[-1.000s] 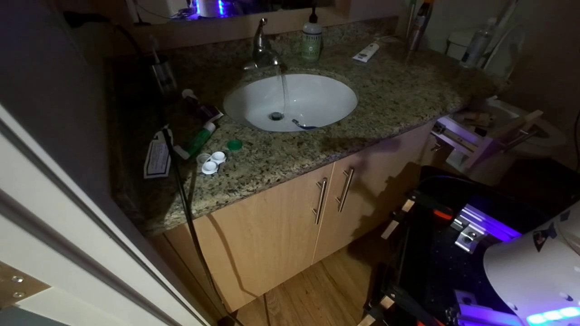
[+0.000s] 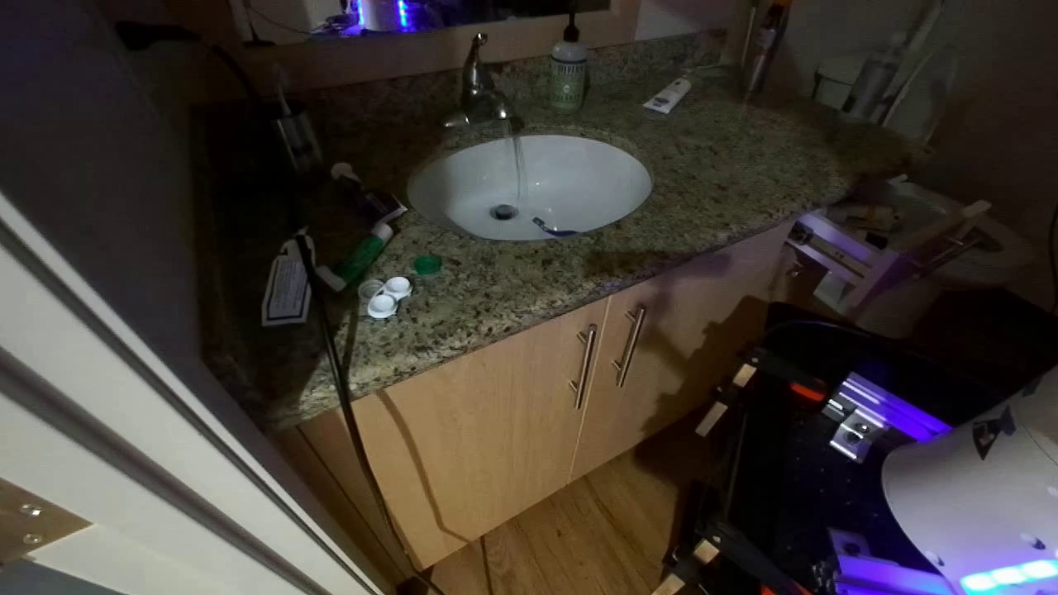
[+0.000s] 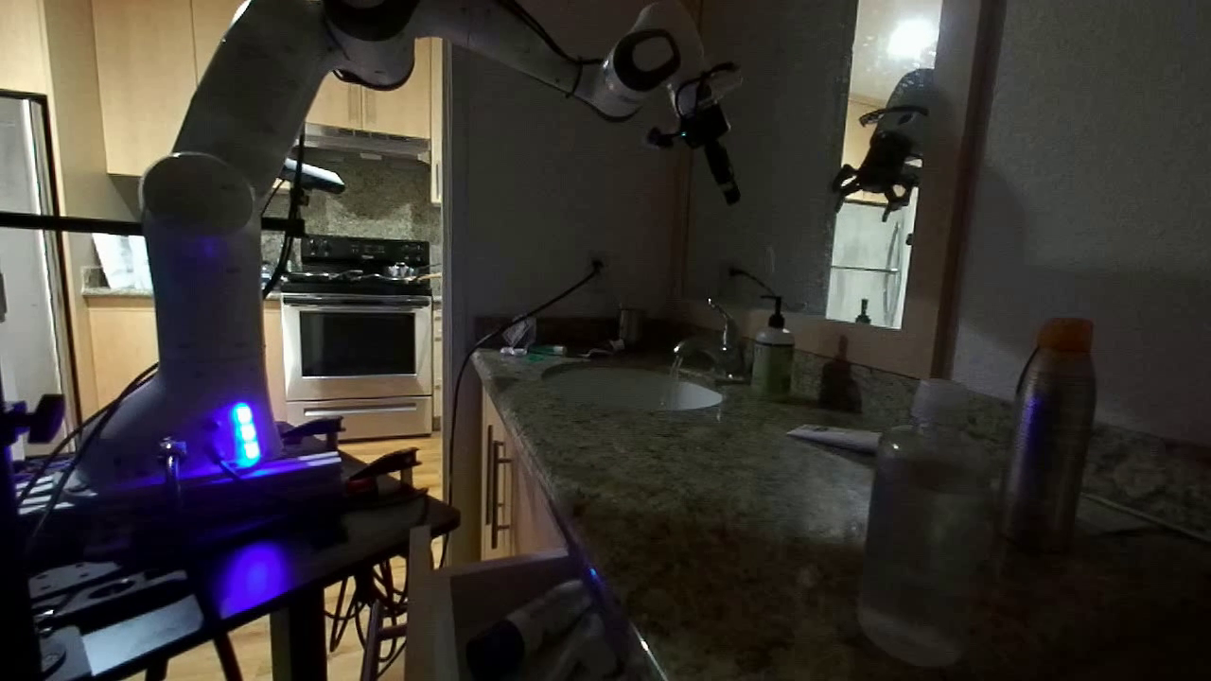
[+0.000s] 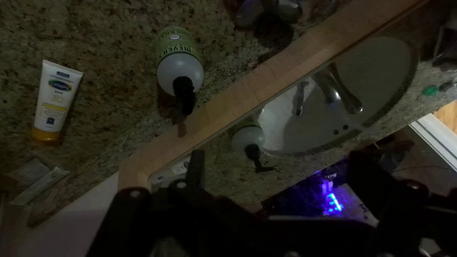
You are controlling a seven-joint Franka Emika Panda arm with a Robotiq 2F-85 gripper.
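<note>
My gripper stands open in the wrist view, its dark fingers wide apart with nothing held between them. In exterior view 2 the arm (image 3: 500,45) reaches high over the counter, leaving the gripper well above the sink and near the mirror. Water runs from the faucet (image 2: 478,89) into the white sink (image 2: 456,188), where a blue toothbrush (image 2: 552,228) lies. A pump soap bottle (image 4: 179,64) stands by the backsplash, below the gripper. The white sunscreen tube (image 4: 58,98) lies flat on the counter.
A framed mirror (image 3: 891,227) rises behind the counter. A clear bottle (image 3: 925,545) and an orange-capped metal bottle (image 3: 1050,443) stand at one end. Opposite lie a green tube (image 2: 362,259) and an open lens case (image 2: 387,296). An open drawer (image 2: 873,253) juts out.
The far right end of the counter and the clear bottle there look dimmer. No object in exterior view 1 has visibly moved, and the water keeps running.
</note>
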